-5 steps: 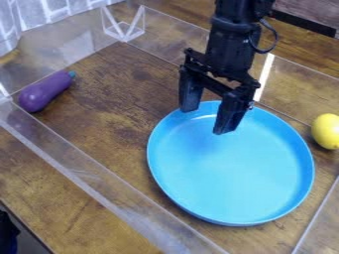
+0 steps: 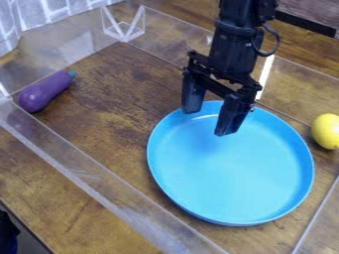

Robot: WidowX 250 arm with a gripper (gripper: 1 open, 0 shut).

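A black robot gripper (image 2: 212, 114) hangs from the top centre over the back rim of a large blue plate (image 2: 228, 174). Its two fingers stand apart, one to the left and one to the right, with nothing visible between them. A purple eggplant-like object (image 2: 44, 92) lies at the far left, and a yellow object (image 2: 326, 130) sits at the right edge, beside the plate.
The wooden surface (image 2: 106, 134) is bare between the plate and the eggplant-like object. Clear plastic walls run along the left, front and back. Some wooden floor is free behind the gripper at upper right.
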